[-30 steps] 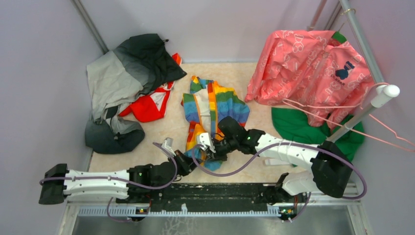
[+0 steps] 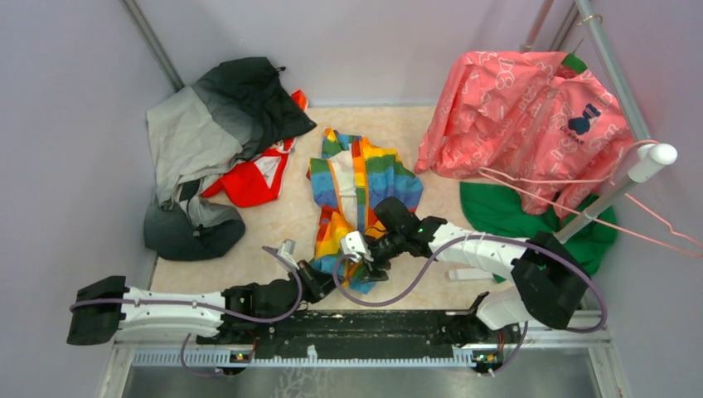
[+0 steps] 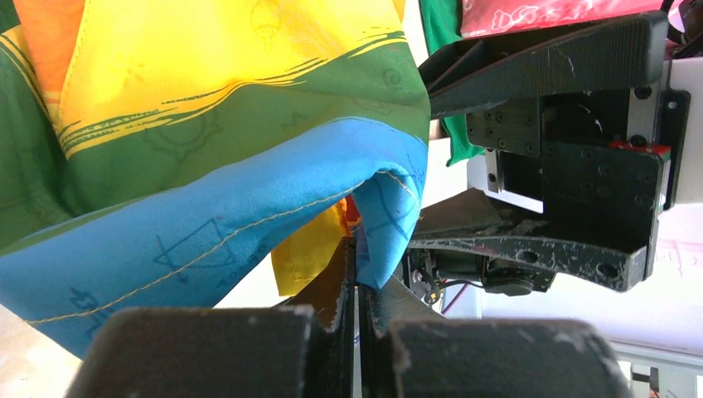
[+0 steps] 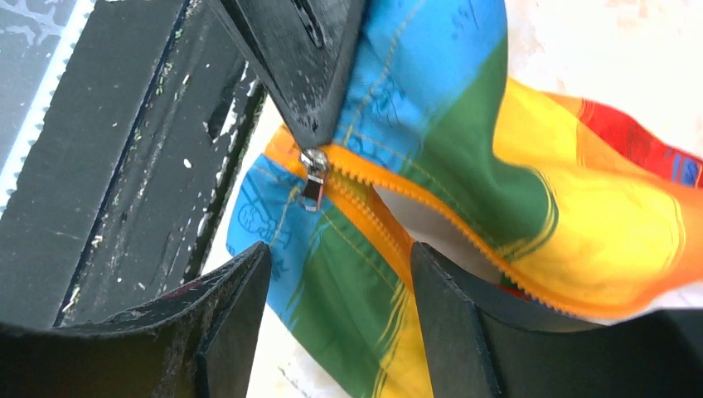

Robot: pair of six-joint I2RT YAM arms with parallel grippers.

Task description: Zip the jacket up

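The rainbow jacket (image 2: 377, 170) lies on the table, its lower front under both grippers. In the left wrist view my left gripper is shut at a blue hem (image 3: 199, 232); the fabric reaches its fingertips. In the right wrist view a silver zipper pull (image 4: 313, 186) hangs on the orange zipper, just below the black fingertips of my left gripper. My right gripper is open, its fingers below and to either side of the pull, apart from it, over the green and yellow fabric.
A pink jacket (image 2: 514, 116) hangs at the back right beside a rail (image 2: 615, 186) and hangers, over green cloth (image 2: 489, 215). Grey and red garments (image 2: 215, 133) lie at the left. Bare tabletop (image 2: 199, 261) shows around the rainbow jacket.
The right gripper went slightly rightward and toward the table's front edge. The left arm has barely moved.
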